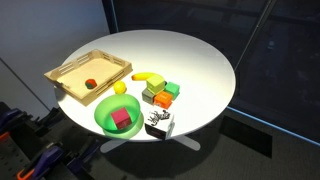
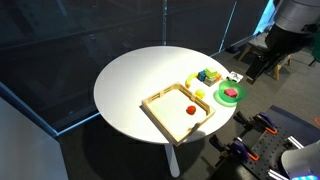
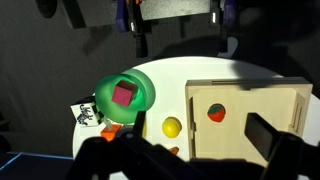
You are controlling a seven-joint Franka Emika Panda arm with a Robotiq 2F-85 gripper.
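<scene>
In the wrist view my gripper stands open, its two dark fingers wide apart above the table with nothing seen between them. A red block (image 1: 121, 118) rests inside the green bowl (image 1: 105, 123) near the table edge. The shallow wooden tray (image 1: 118, 68) holds a small red strawberry-like piece (image 1: 91, 84). Between bowl and tray sits a yellow round piece (image 1: 120, 87). A yellow banana-like piece (image 1: 146, 76) lies farther back. Part of the arm (image 2: 293, 35) shows at the right of exterior view 2, above the bowl's side of the table.
Close together lie a green block (image 1: 173, 88), an orange block (image 1: 162, 100) and a yellow block (image 1: 155, 84). A white box with black markings (image 1: 159, 123) stands by the edge, right of the bowl. The far half of the white round table (image 1: 175, 48) is clear.
</scene>
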